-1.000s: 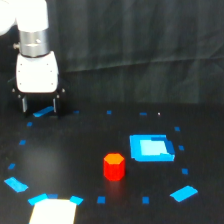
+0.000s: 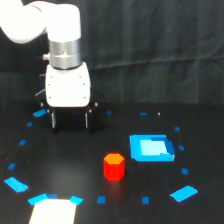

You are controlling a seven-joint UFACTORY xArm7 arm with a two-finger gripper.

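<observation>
A red block (image 2: 114,167) with a hexagonal top stands on the black table, a little below the middle of the view. To its upper right lies a blue square tray (image 2: 136,151) with a pale patch inside. My gripper (image 2: 69,122) hangs at the upper left, pointing down and well apart from both. Its dark fingers stand wide apart, and nothing shows between them.
A pale yellow-white square (image 2: 52,213) is cut off by the bottom edge at the left. Blue tape pieces (image 2: 184,193) and small blue marks dot the table. The surface around the red block is mostly clear.
My arm and gripper have shifted to the right and slightly down in the view. The red block, blue tray and pale square are where they were.
</observation>
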